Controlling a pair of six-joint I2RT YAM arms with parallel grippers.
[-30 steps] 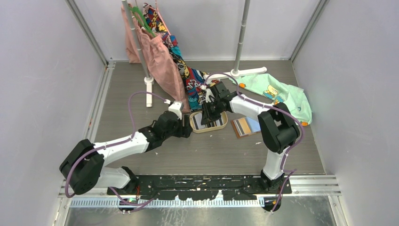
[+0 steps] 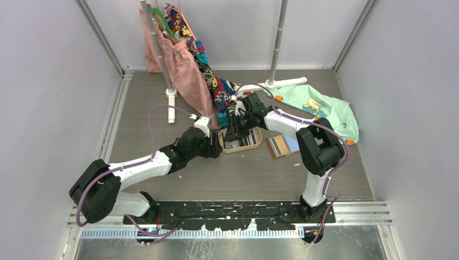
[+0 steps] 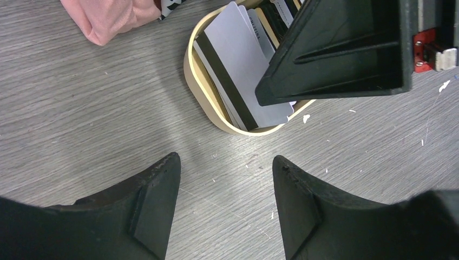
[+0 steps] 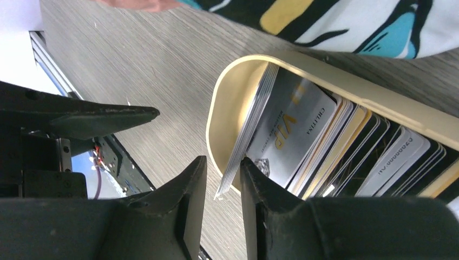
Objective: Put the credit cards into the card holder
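Several credit cards point(image 4: 295, 127) stand packed in a cream oval container point(image 4: 373, 95). At its left end, a few pale cards point(image 4: 250, 127) lean together, edges up. My right gripper is over that end, part open, its fingertips apart on either side of the cards' lower end; no firm hold shows. My left gripper is open with nothing between its fingers, just left of the container. In the left wrist view, a black right-gripper finger point(image 3: 335, 65) covers part of the cards. A flat brown piece with striped and blue areas point(image 2: 282, 146), perhaps the card holder, lies to the right.
Pink cloth point(image 2: 189, 76) and a patterned garment point(image 2: 222, 100) hang from a rack close behind the container. A green cloth point(image 2: 319, 108) lies at the back right. Bare table point(image 2: 243, 181) stretches out in front.
My right gripper has shifted left over the container, toward the left end of the cards. The left arm is almost where it was.
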